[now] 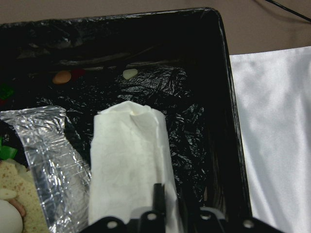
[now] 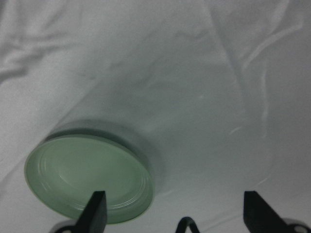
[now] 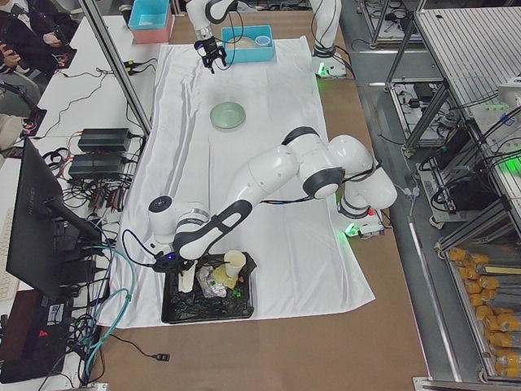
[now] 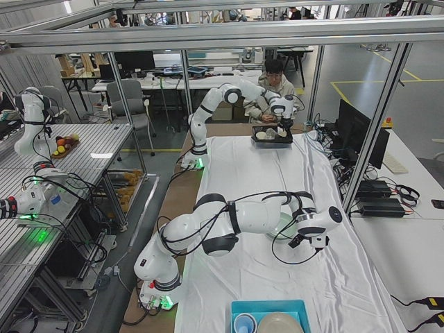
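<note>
My left gripper is down at the black tray (image 3: 224, 305), shut on a white paper packet (image 1: 126, 155) that is inside the tray's rim in the left wrist view. Beside the packet lie a clear wrapped item (image 1: 53, 165) and a pale yellow piece (image 1: 22, 189); a cream cup (image 3: 234, 262) stands in the tray. My right gripper hangs open above the white cloth, near a green plate (image 2: 87, 172), with nothing between its fingers.
A blue bin (image 3: 248, 53) with a cup and a round item stands at the cloth's far end. A monitor (image 3: 37, 228) and cables border the tray's side. The middle of the cloth is mostly clear.
</note>
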